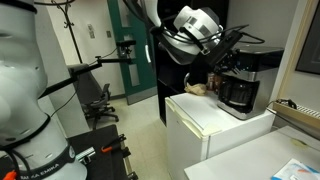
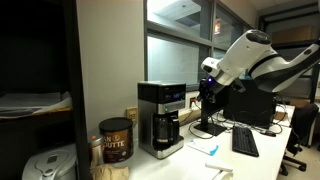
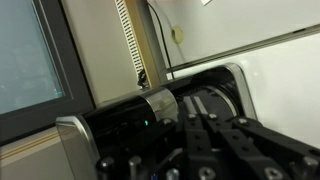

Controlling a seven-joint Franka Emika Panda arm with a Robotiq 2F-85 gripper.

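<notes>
A black and silver coffee maker (image 1: 260,62) stands on the white counter, its glass carafe (image 2: 165,128) low in its front. My gripper is shut, with nothing visible between its fingers. In the wrist view it sits over the coffee maker's dark body (image 3: 125,125), in front of its shiny rounded part. Exterior view 2 has the gripper (image 2: 204,92) to the right of the machine, at about the height of its upper half. Whether the fingertips touch the machine cannot be made out.
A brown canister (image 2: 116,140) stands left of the coffee maker. A keyboard (image 2: 244,141) and monitor occupy the far side. The near white tabletop (image 1: 235,160) is mostly bare.
</notes>
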